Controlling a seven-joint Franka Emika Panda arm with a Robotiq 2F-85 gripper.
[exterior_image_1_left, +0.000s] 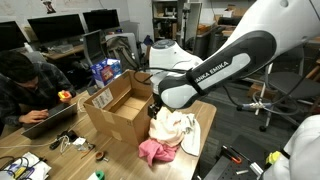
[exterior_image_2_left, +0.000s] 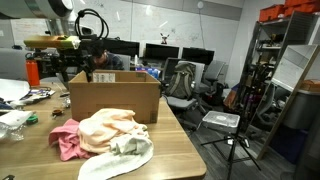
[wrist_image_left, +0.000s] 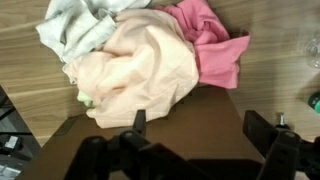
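My gripper stands open, its two dark fingers wide apart and no cloth between them. In the wrist view, the brown cardboard box lies under and between the fingers. A peach cloth lies crumpled just beyond the box, with a pink cloth and a whitish cloth beside it. From the second exterior view, the box stands with an open top behind the peach cloth, and my gripper is near its left side. The box floor is mostly hidden.
A person with a laptop sits at the far left of the table. Cables and small items, including a green tape roll, lie on the left half. Bare wood shows at the right end.
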